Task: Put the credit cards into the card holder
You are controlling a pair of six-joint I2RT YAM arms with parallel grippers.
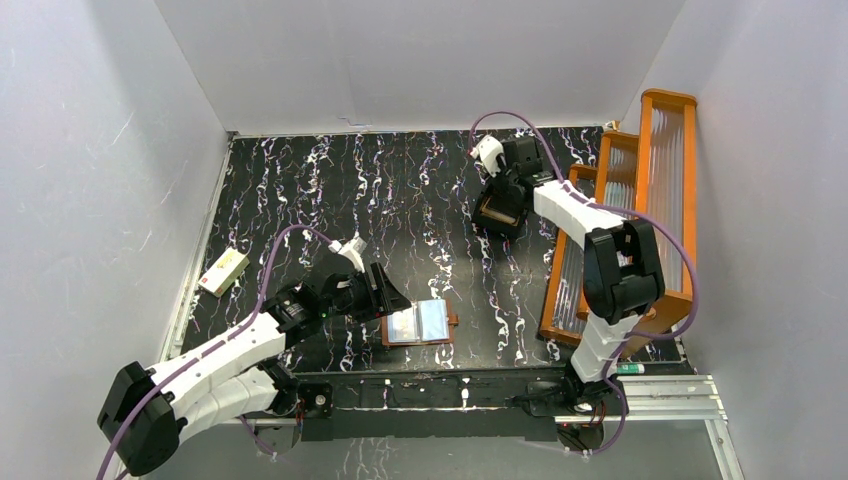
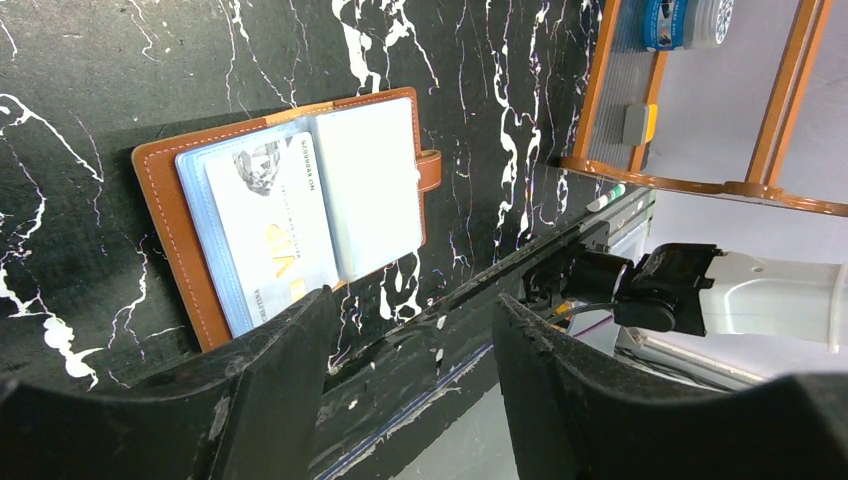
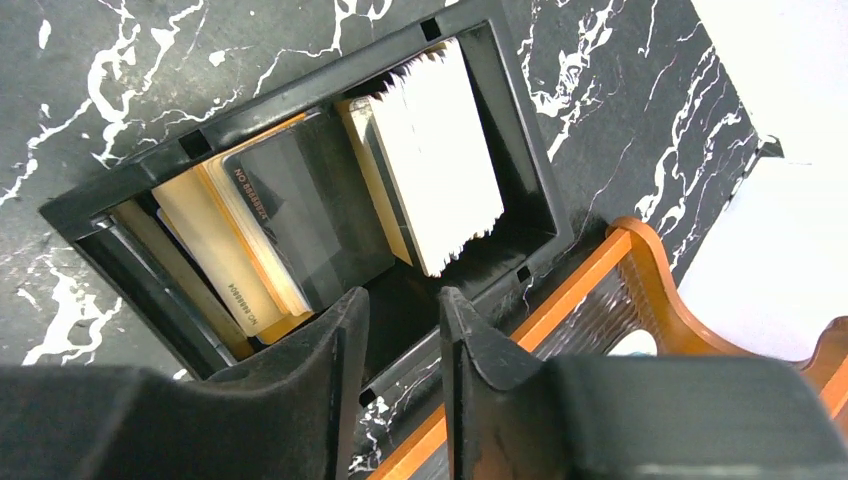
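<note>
The brown card holder [image 2: 172, 232] lies spread open on the table, a printed card [image 2: 275, 215] in its left-hand sleeve and a blank pale sleeve [image 2: 370, 180] on the other side. Above its near edge my left gripper is open and empty. A black box [image 3: 330, 80] on the far right of the table holds several cards [image 3: 235, 245] in one part and a white stack [image 3: 440, 160] in the other. Over the box's edge my right gripper stands part open, its fingers apart with nothing visible between them.
A wooden rack [image 1: 665, 190] with ribbed panels stands along the right side, close to the black box. A small pale box [image 1: 223, 271] lies at the left edge. The table's middle [image 1: 400, 210] is clear.
</note>
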